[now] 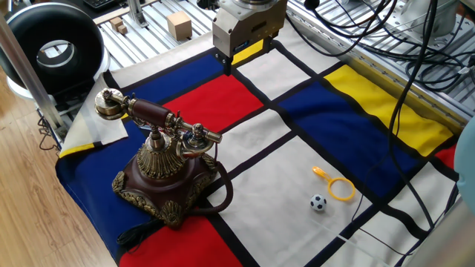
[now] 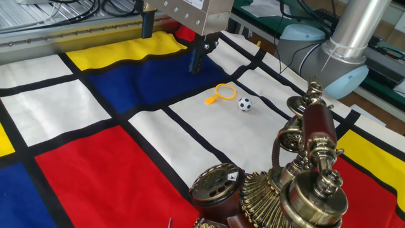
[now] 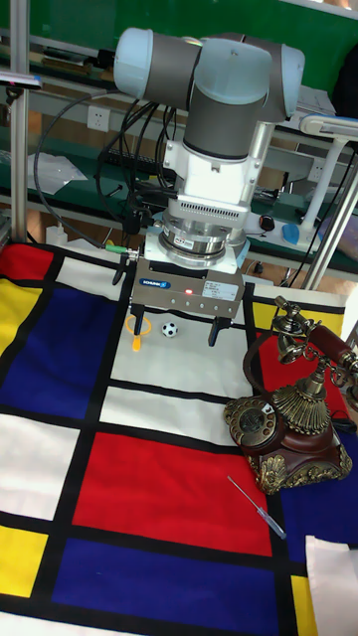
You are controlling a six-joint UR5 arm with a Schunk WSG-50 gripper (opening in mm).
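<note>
My gripper [image 2: 170, 54] hangs above the cloth with its two fingers wide apart and nothing between them. In exterior view 1, a small black-and-white ball [image 1: 318, 202] rests on a white patch. Beside it lies a yellow ring with a short handle [image 1: 341, 188]. A vintage brown and brass telephone [image 1: 165, 167] stands on the cloth, its handset on the cradle. In exterior view 3 a screwdriver [image 3: 270, 520] with a pale handle lies in front of the telephone; the gripper appears near the ball and ring there, but its height is unclear.
A wrinkled cloth [image 3: 169, 493] of red, blue, yellow and white blocks covers the table. Black cables [image 1: 423, 96] hang at the right in exterior view 1. Cardboard-coloured blocks [image 1: 179, 26] sit at the back. Much of the cloth's red and blue area is clear.
</note>
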